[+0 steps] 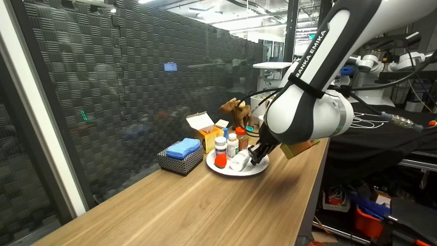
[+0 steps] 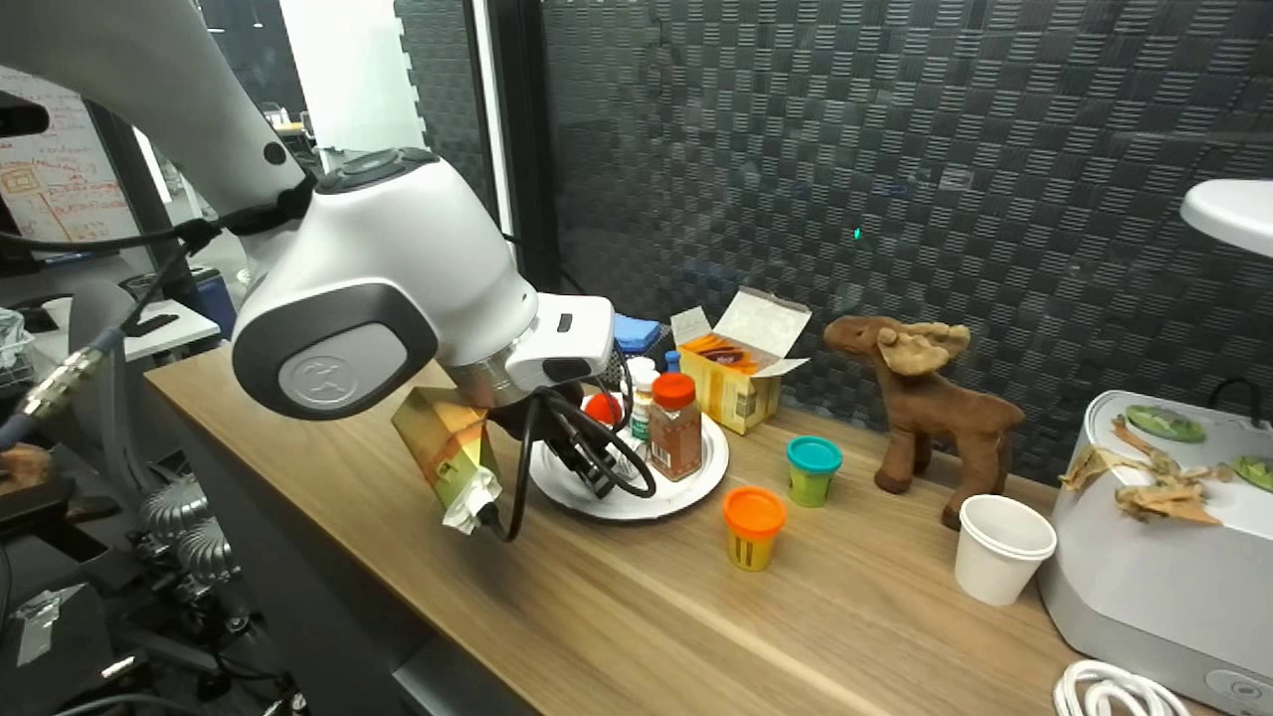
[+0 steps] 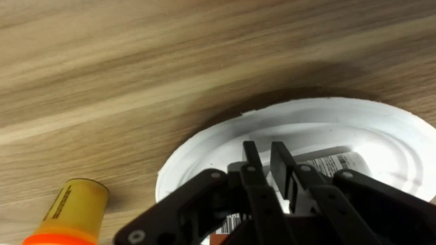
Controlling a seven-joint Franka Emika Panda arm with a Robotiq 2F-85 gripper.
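A white bottle lies on its side on the round white plate. My gripper is low over the plate, at the bottle's right in exterior view 1. In the wrist view my gripper has its two fingertips close together, with a narrow gap through which white shows. The labelled bottle runs partly beneath the right finger there, and its other end is hidden. Whether the fingers pinch it cannot be made out. Exterior view 2 mostly hides the fingers behind cables.
Upright bottles, a red-capped spice jar and a red item crowd the plate. An orange-lidded tub and teal-lidded tub stand nearby. An open yellow box is behind. The table's front is clear.
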